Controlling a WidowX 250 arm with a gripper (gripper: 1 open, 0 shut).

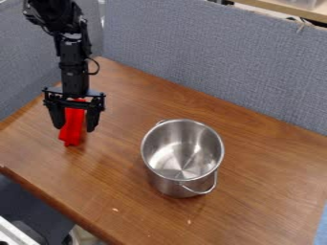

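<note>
My black gripper [75, 119] is low over the left part of the wooden table, its two fingers on either side of a red object [72, 134] that lies flat on the tabletop. The gripper body hides the upper part of the red object, and I cannot tell whether the fingers touch it.
A steel pot [182, 153] with loop handles stands right of centre on the table [255, 211]. Grey padded walls line the back and left. The tabletop is otherwise clear, and its front edge runs along the lower left.
</note>
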